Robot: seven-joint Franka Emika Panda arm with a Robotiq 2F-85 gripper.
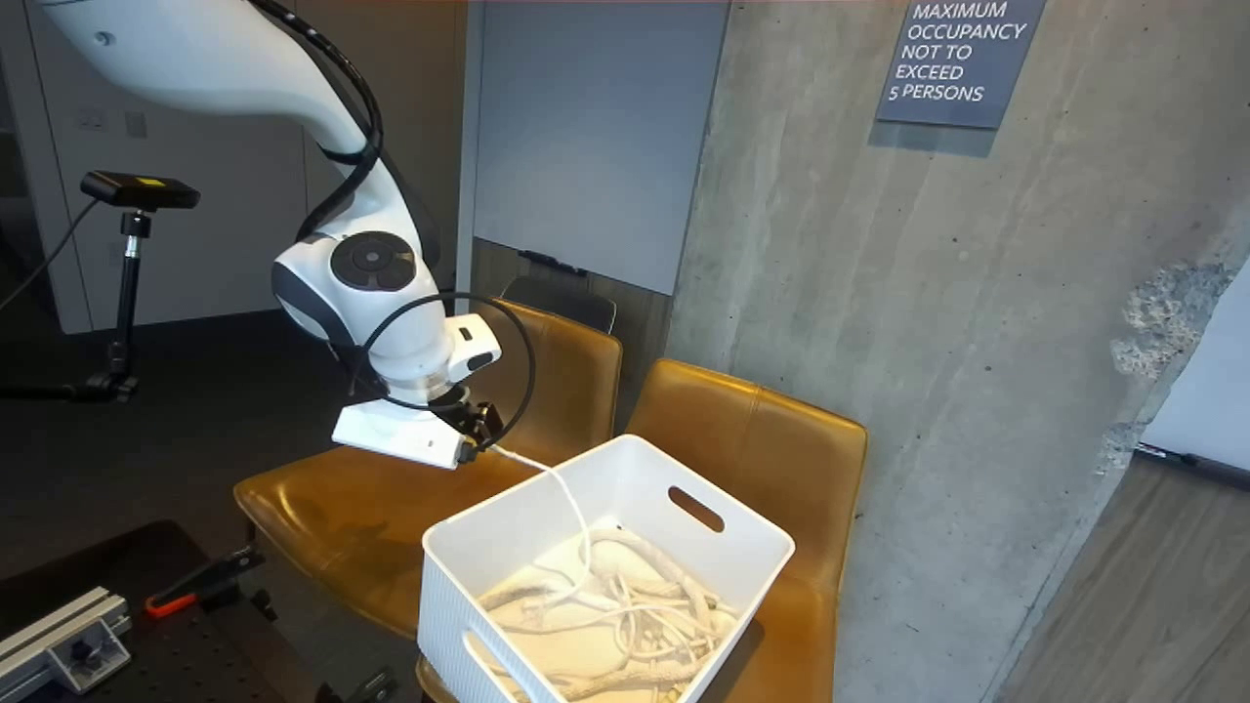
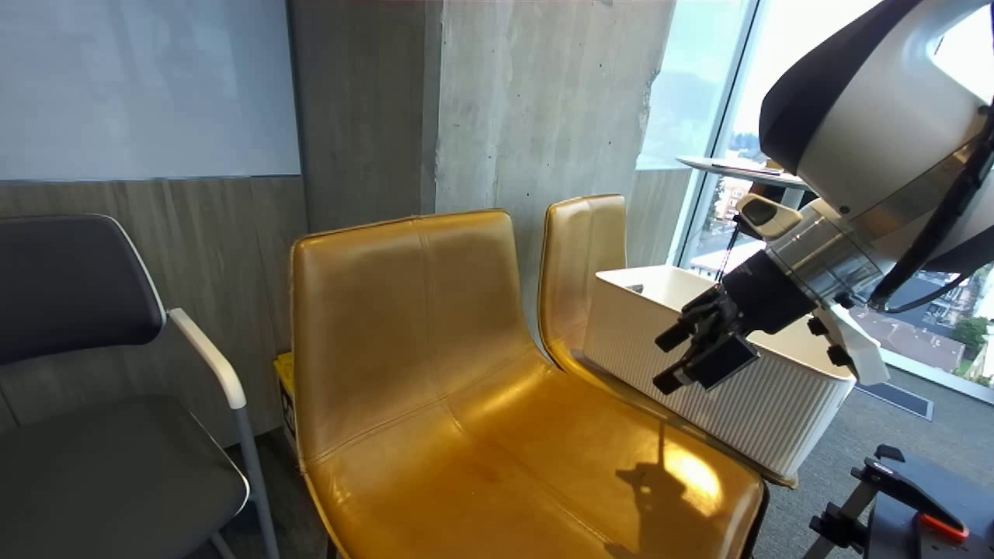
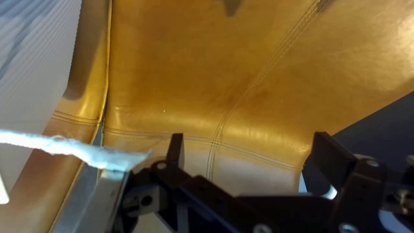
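My gripper stands open above the left tan chair (image 3: 186, 77), and nothing shows between its two fingers. A white rope (image 3: 77, 147) enters the wrist view from the left and meets the outer side of the left-hand finger; how it is caught there cannot be told. Seen from exterior view 1, that rope (image 1: 568, 498) runs from beside the gripper over the rim and down into the white bin (image 1: 750, 533). Inside lie tangled pale ropes (image 1: 656, 627). The gripper (image 2: 672, 359) hangs just outside the bin's ribbed wall in exterior view 2.
The bin rests on the right tan chair (image 1: 762, 434), close against the left one. A dark table with a clamp (image 1: 205, 582) and a metal rail (image 1: 59, 639) occupies the lower left. The left chair's seat (image 2: 522, 447) is bare.
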